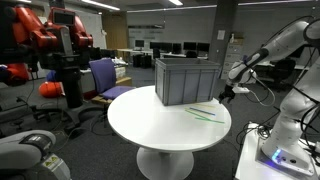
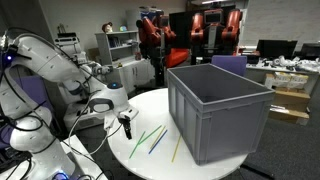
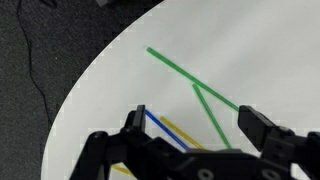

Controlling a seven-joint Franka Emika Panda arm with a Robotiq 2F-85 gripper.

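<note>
Thin sticks lie spread on the round white table. Two are green: one green stick runs diagonally in the wrist view, and another green stick lies below it. A blue stick and a yellow stick rest side by side, with a further bit of yellow at the lower edge. My gripper is open above the table, its fingers wide apart with nothing held. In the second exterior view the gripper hangs near the table's edge, left of the sticks.
A large open grey bin stands on the table right beside the sticks. Much of the tabletop is bare. A purple chair and a red-and-black machine stand behind, off the table.
</note>
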